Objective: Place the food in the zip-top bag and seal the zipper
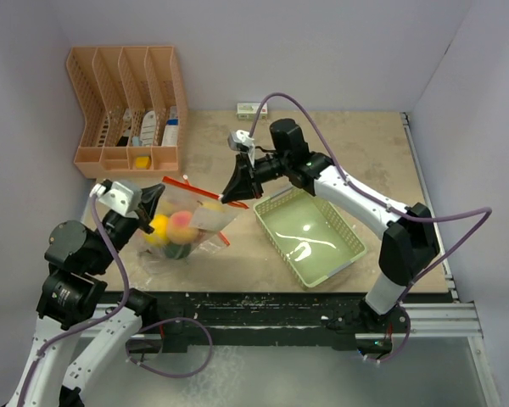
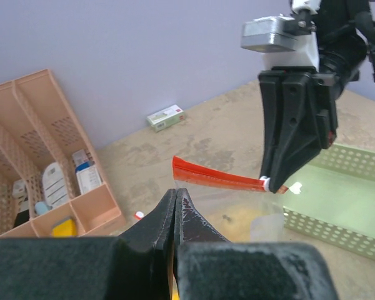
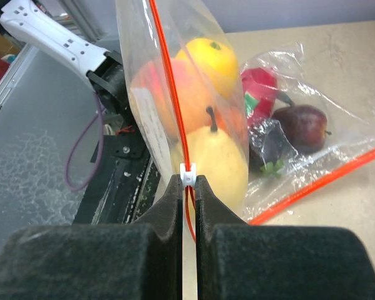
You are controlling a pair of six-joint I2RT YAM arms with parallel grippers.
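Observation:
A clear zip top bag [image 1: 210, 219] stretches between my grippers. Inside it, in the right wrist view, are a pale yellow pear [image 3: 214, 169], a peach [image 3: 157, 94] and a yellow-orange fruit [image 3: 215, 62]. My right gripper is shut on the white zipper slider [image 3: 187, 169]. From there the red zipper strip [image 2: 215, 178] runs straight toward the left gripper. My left gripper is shut at the strip's far end, with the bag's thin film corner apparently pinched; its tips hide the grip.
Another red-edged clear bag [image 3: 287, 187], holding a dark round fruit [image 3: 305, 128] and a red item, lies beneath. An empty green basket [image 1: 312, 237] stands to the right. A tan divided organizer [image 1: 125, 110] is at the back left. Table is bare at back right.

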